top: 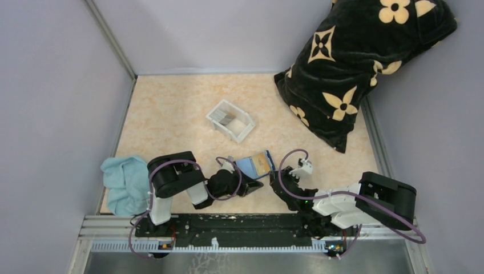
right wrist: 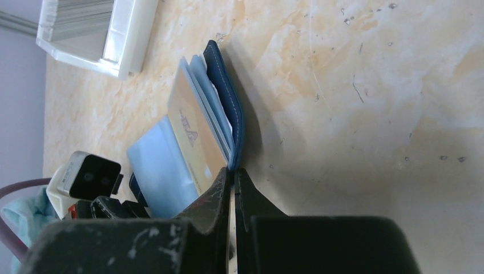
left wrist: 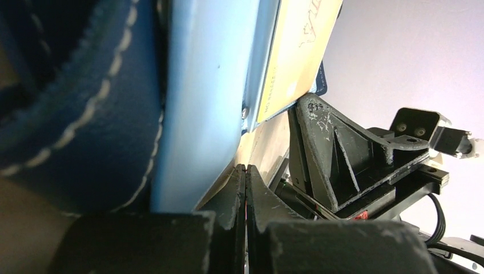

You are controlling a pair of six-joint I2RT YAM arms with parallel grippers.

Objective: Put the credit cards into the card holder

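The open card holder [top: 244,165], dark blue outside and light blue inside, stands between my grippers in the top view. A tan card [right wrist: 188,128] lies in its right half, which tilts up, as the right wrist view shows. My left gripper is shut, its tips close to the light blue lining [left wrist: 202,108]; nothing shows between them. My right gripper is shut too, its tips at the near corner of the holder's raised dark blue edge [right wrist: 225,80]. Whether that thin edge is pinched or only touched cannot be told.
Behind the holder stands a white box [top: 244,135] with several grey cards [top: 221,117] in its left part. A light blue cloth [top: 122,185] lies at the left, a black patterned cushion [top: 319,91] at the back right. Table right of the holder is bare.
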